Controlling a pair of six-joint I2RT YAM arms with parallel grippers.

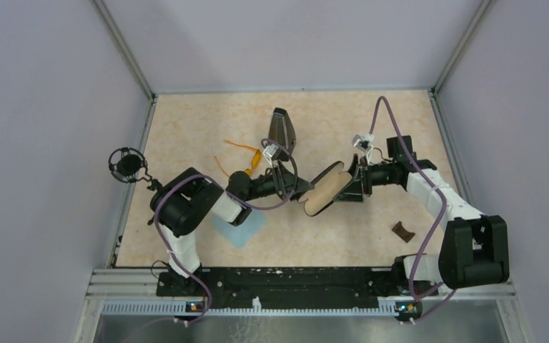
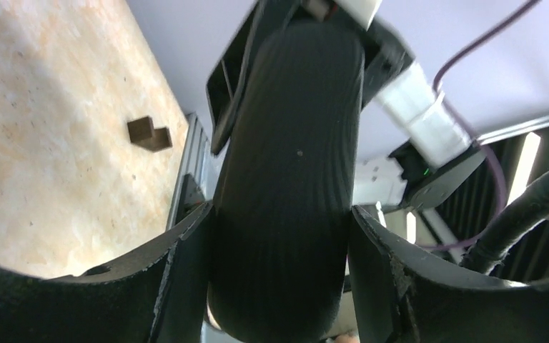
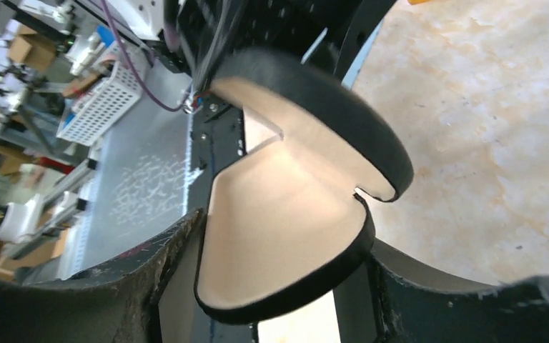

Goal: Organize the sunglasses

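Note:
A black glasses case with a beige lining (image 1: 327, 190) hangs open between my two grippers, above the middle of the table. My left gripper has its fingers against the sides of one dark half. The other half sits between the fingers of my right gripper, and in the right wrist view its beige inside (image 3: 279, 214) shows empty. Behind the left forearm, orange sunglasses (image 1: 253, 163) lie on the table with their arms spread; part of them is covered in the top view. A pale blue cloth (image 1: 239, 229) lies partly under the left arm.
At the back centre stands a dark grey angular case (image 1: 282, 128), close to the sunglasses. A small brown object (image 1: 402, 231) lies at the front right. The beige table (image 1: 314, 243) is bare at front centre and back right.

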